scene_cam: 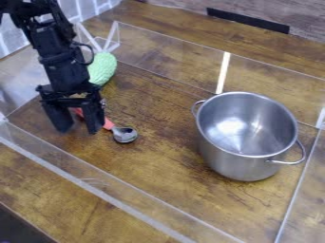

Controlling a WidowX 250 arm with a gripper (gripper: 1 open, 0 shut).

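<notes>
My black gripper (71, 106) is low over the wooden table at the left, open, with its fingers around or just beside the red handle of a spoon. The spoon's metal bowl (124, 135) points toward the lower right, and part of the red handle (106, 123) is hidden by the gripper. A green oblong object (105, 70) lies behind the gripper. I cannot tell whether the fingers touch the handle.
A large steel pot (248, 138) with side handles stands at the right. Clear panels or edges border the work area. The wooden table (159, 185) is bare in the middle and front.
</notes>
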